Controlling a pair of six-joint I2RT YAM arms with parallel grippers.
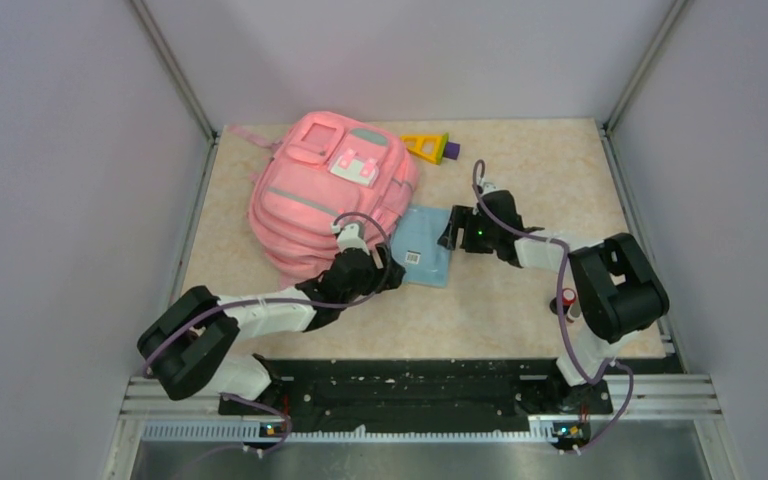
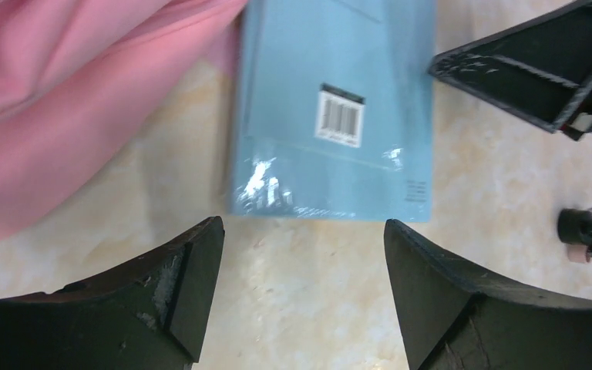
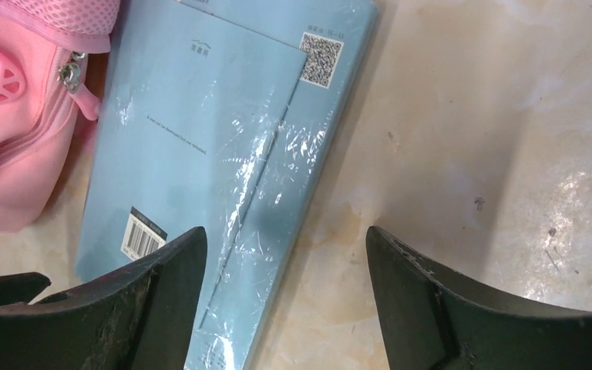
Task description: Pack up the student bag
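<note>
On the tabletop a pink backpack (image 1: pixel 310 200) lies at the left. Flat beside its right edge is a light blue book (image 1: pixel 422 262) in shiny wrap, its barcode up. My left gripper (image 1: pixel 392 268) stands at the book's lower left; in the left wrist view its open fingers (image 2: pixel 193 285) are short of the book's near edge, with bare table between them. My right gripper (image 1: pixel 452 232) is at the book's right edge. In the right wrist view its fingers stand apart, with one finger (image 3: pixel 173 285) over the blue book (image 3: pixel 193 146) and the other over bare table.
A yellow item (image 1: pixel 422 147) and a purple one lie behind the book, beside the backpack. A small red-topped bottle (image 1: pixel 567 297) stands near the right arm's base. The table's front middle and right rear are clear.
</note>
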